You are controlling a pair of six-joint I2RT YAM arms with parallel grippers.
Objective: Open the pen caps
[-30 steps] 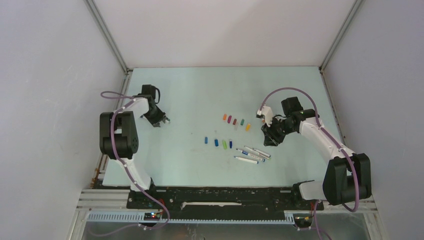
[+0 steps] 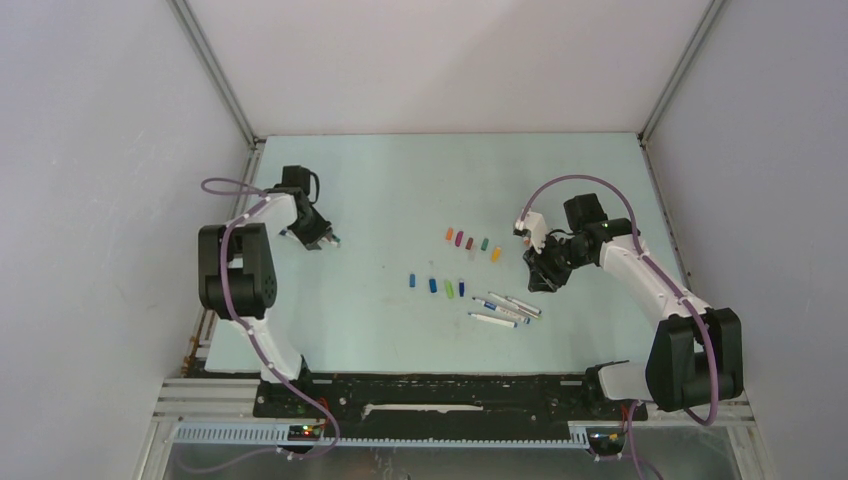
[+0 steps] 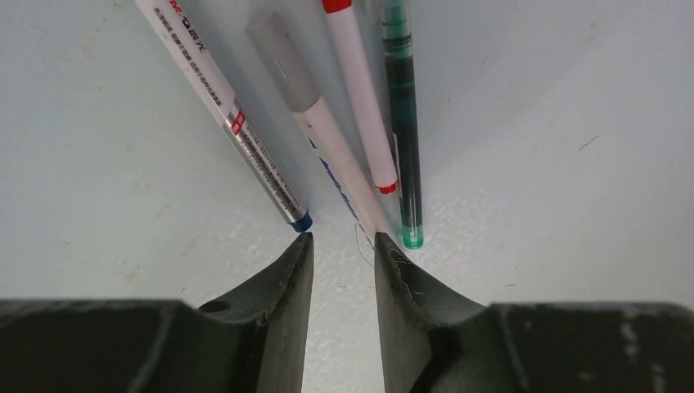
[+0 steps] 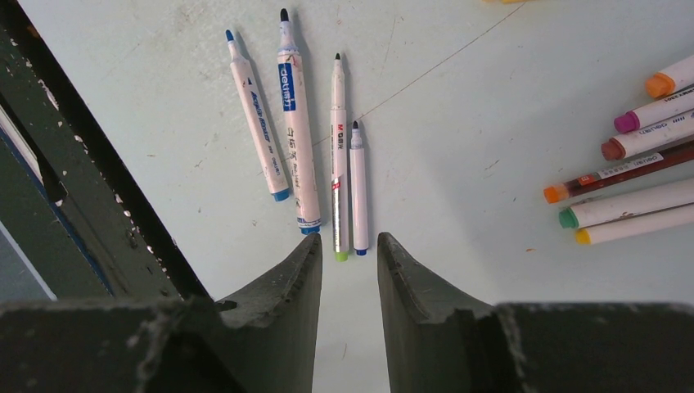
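Observation:
At the table's far left, my left gripper is partly open over a group of pens, with nothing seen held. Around its fingertips lie a silver-ended blue pen [image 3: 260,155], a grey-capped marker [image 3: 337,151], a red-capped pen [image 3: 360,94] and a clear green pen [image 3: 403,123]. The grey-capped marker's end runs close to the left gripper's right finger; contact is unclear. On the right, my right gripper, also partly open and empty, points towards several uncapped pens, including a thick blue marker [image 4: 299,135] and a thin green-ended pen [image 4: 339,155].
Loose coloured caps lie in two rows mid-table, among them an orange cap [image 2: 449,234] and a blue cap [image 2: 412,281]. More pens, one with an orange end [image 4: 556,193], lie to the right in the right wrist view. The upper middle of the table is clear.
The left arm now stands slightly further back and higher over the pens than about a second ago, near its earlier place. The right arm has hardly moved.

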